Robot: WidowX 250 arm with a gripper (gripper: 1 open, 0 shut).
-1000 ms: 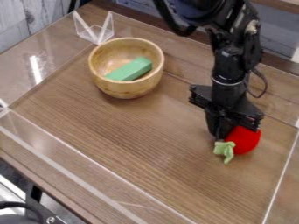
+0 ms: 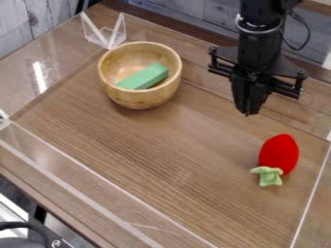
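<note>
My gripper [image 2: 256, 102] is raised over the upper right of the wooden table, pointing down, with its fingertips above bare wood and nothing seen between them. A red object with a pale green leafy top, like a strawberry [image 2: 280, 155], lies apart from it, below and to the right. Whether the fingers are fully open is hard to tell.
A wooden bowl [image 2: 139, 73] holding a green block [image 2: 145, 79] stands at the upper left. A small clear plastic item [image 2: 106, 29] is behind it. The middle and lower table are clear.
My gripper has risen up and away from the red object, which it was over a second ago. The red object now lies uncovered at the right.
</note>
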